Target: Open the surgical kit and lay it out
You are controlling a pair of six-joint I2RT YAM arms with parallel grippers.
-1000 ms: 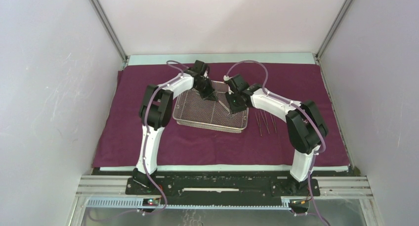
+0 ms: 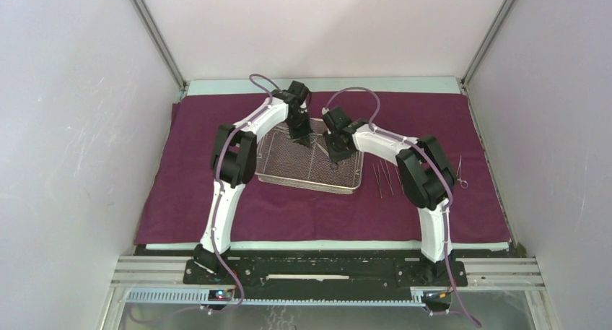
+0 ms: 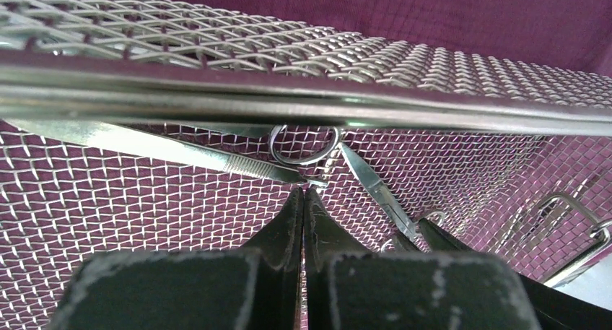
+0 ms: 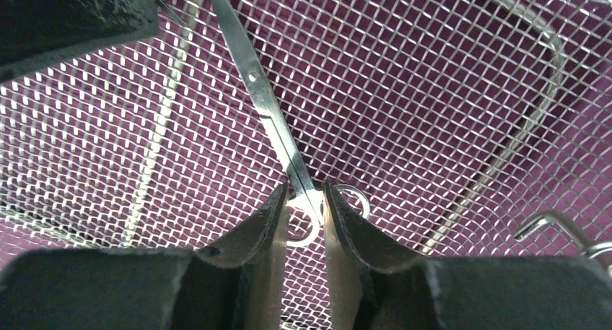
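The wire-mesh tray (image 2: 289, 164) sits mid-cloth. My left gripper is shut, nothing visible between its fingers, over the tray's back part, beside a scalpel handle and a ring handle (image 3: 303, 159) under the rim. My right gripper is open over the handle end of scissors (image 4: 267, 106) lying on the mesh; its fingertips are at the finger rings. On the cloth right of the tray lie several slim instruments (image 2: 386, 178), with a ringed instrument (image 2: 462, 178) farther right.
The purple cloth (image 2: 188, 164) is clear at the left and along the front. The tray's raised rim (image 3: 216, 99) runs close in front of the left gripper. White walls enclose the table at the sides and back.
The right arm has shifted slightly left over the scissors' handles. The left arm has moved toward the back of the tray.
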